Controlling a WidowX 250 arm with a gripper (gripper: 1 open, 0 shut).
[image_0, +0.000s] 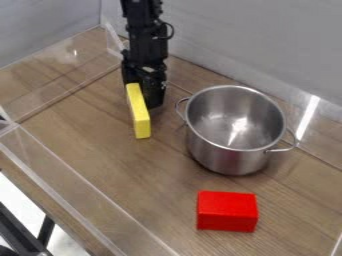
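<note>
My black gripper (143, 85) hangs down from the top centre over the wooden table, beside a yellow block (139, 116). The block is long and lies at the gripper's lower front, partly against it. The dark fingers blend together, so whether they are shut on the block cannot be told.
A steel pot (234, 133) with two handles stands to the right of the block. A red block (226, 210) lies at the front right. The table (94, 170) is otherwise bare at the left and front, with pale walls behind and clear strips along the left edge.
</note>
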